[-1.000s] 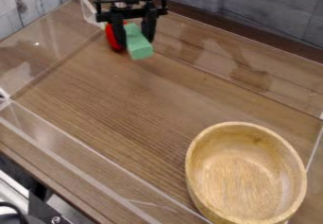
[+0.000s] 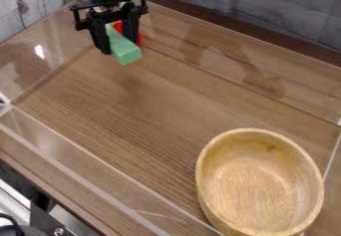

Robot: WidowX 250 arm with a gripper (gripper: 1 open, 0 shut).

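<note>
My black gripper [image 2: 110, 23] is at the upper left, shut on a green object [image 2: 123, 48] that hangs below it, tilted. Just behind the green object is a red object [image 2: 132, 30], partly hidden by it and by the gripper.
A large pale wooden bowl [image 2: 260, 180] sits at the lower right. The wooden table [image 2: 173, 111] is otherwise clear across its middle and right. A wall borders it at the upper left.
The gripper has moved left with the green object in it, which now covers more of the red object's front.
</note>
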